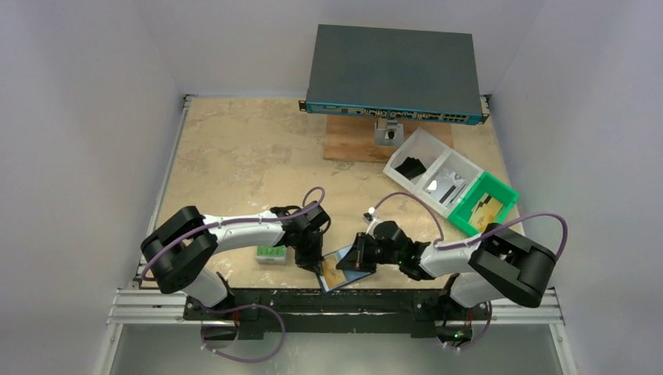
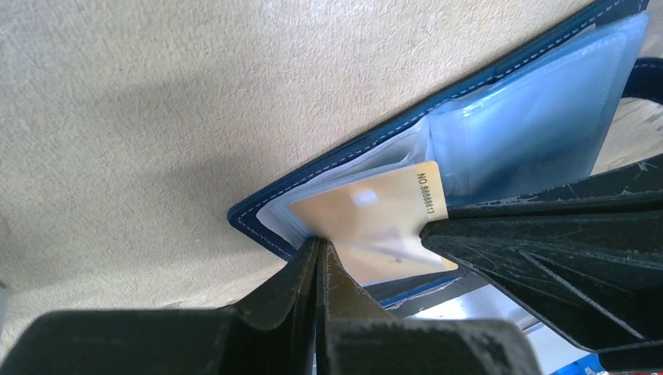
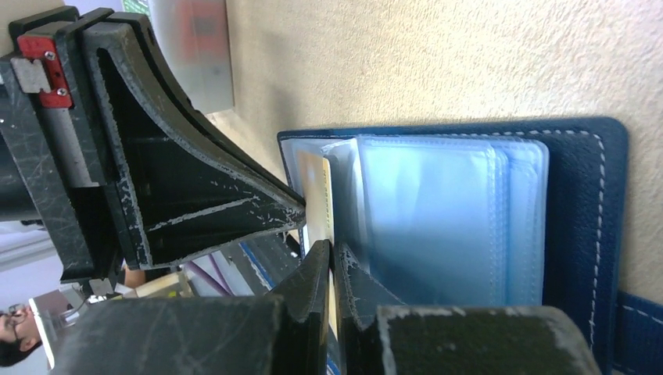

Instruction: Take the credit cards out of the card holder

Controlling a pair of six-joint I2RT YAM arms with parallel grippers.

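Note:
The card holder (image 1: 360, 275) lies open on the table between both grippers, with a dark blue border and clear bluish sleeves (image 3: 438, 211). A gold card (image 2: 367, 207) sits in its left part, one edge raised, the number along that edge readable in the left wrist view. My right gripper is shut on the raised edge of this card. The card's far side still lies within the sleeve. My left gripper is shut, fingertips down at the left edge of the card and holder; nothing shows between its fingers.
At the right stands a divided tray with white compartments (image 1: 438, 160) and a green one (image 1: 512, 190), cards lying inside. A small box with a green face (image 1: 270, 254) sits in front of the left arm. A large dark rack unit (image 1: 391, 70) overhangs the back. The table's left-back area is clear.

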